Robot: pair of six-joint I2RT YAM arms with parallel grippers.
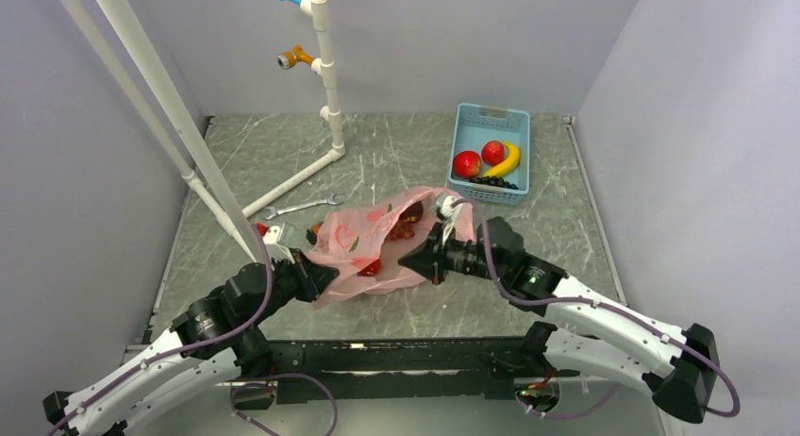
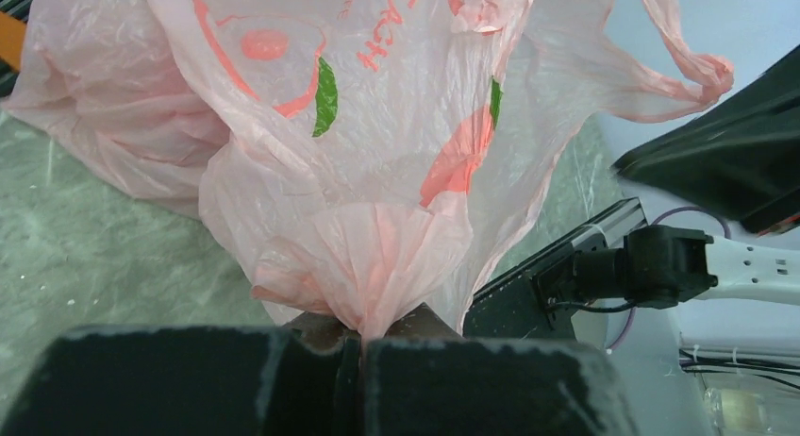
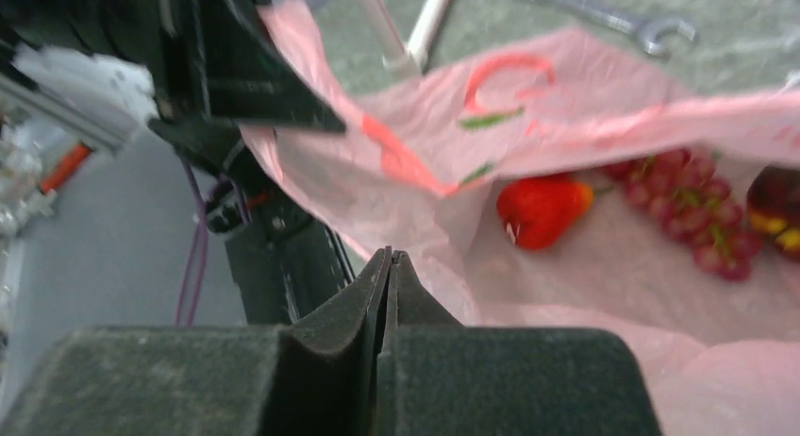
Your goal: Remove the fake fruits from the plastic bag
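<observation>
A pink plastic bag (image 1: 351, 236) lies on the grey table, its mouth spread toward the right. In the right wrist view a red pepper (image 3: 540, 212), red grapes (image 3: 681, 205) and a dark reddish fruit (image 3: 775, 202) lie inside it. My left gripper is shut on a gathered fold of the bag. Over the bag's mouth, my right gripper has its fingertips together with nothing between them; the pepper is beyond and right of the tips. From the left wrist, the right gripper shows as a dark shape at the right edge.
A blue basket (image 1: 486, 194) at the back right holds two red fruits, a banana (image 1: 510, 160) and black grapes (image 1: 494, 181). White pipes (image 1: 294, 179) and a wrench (image 1: 302, 206) occupy the left and back. The table right of the bag is clear.
</observation>
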